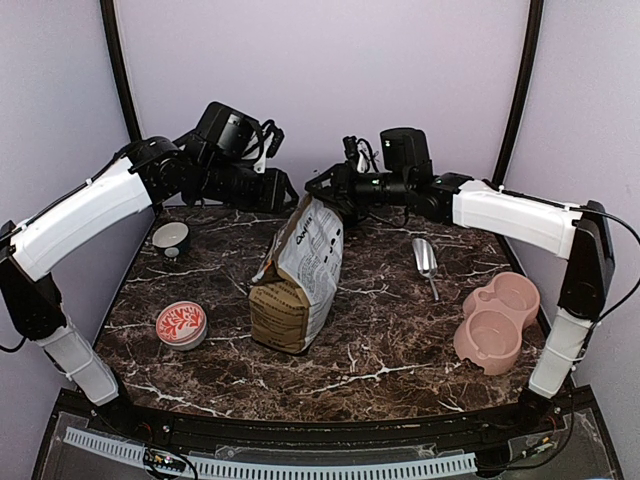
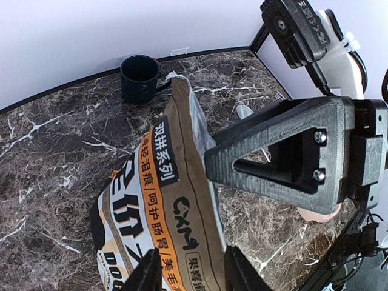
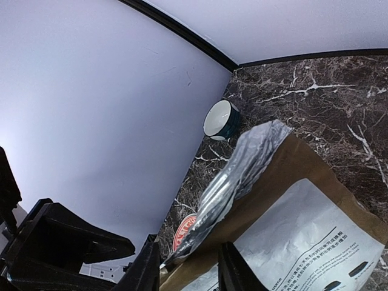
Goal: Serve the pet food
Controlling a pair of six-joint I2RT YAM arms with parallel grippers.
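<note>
Upright in the middle of the table stands a brown and white pet food bag (image 1: 310,260), its top edge crumpled. My left gripper is at the left of the bag's top, its fingers apart and the bag's printed side showing between and beyond them. From the right, my right gripper reaches the same top edge, also with parted fingers; whether either touches the bag cannot be told. A metal scoop (image 1: 426,258) lies right of the bag. Further right sits a pink double bowl (image 1: 490,335), and no food shows in it.
A round tin with a red patterned lid (image 1: 181,323) stands at the left, with a white and dark cup (image 1: 171,240) behind it. A dark green mug (image 2: 139,79) is at the back. The front of the table (image 1: 400,385) is clear.
</note>
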